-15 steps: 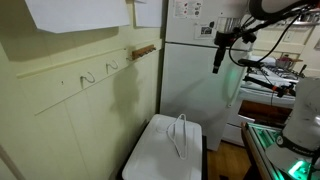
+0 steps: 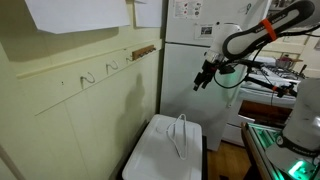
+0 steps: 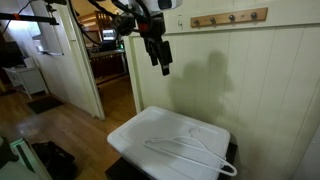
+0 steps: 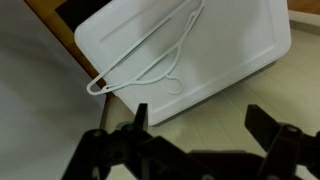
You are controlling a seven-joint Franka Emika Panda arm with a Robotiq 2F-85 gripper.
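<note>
A white clothes hanger [image 2: 178, 136] lies flat on a white lid-like surface [image 2: 150, 160] by the wall. In the wrist view the hanger [image 4: 150, 52] shows only in part, its far end cut off by the top edge, with its hook turned toward my gripper. My gripper [image 2: 202, 86] hangs in the air well above and to the side of the hanger. Its two fingers stand wide apart in the wrist view, with nothing between them. In the second exterior view the gripper [image 3: 158, 70] points down, and the hanger [image 3: 190, 152] is below it to the right.
A rail with wooden pegs [image 3: 228, 18] is fixed on the panelled wall, and wire hooks [image 2: 88, 77] stick out of the wall. A white fridge [image 2: 180, 70] stands behind the arm. Above the white surface the air is free.
My arm has come down and to the left in the first exterior view, closer to the white surface. The hanger lies where it was.
</note>
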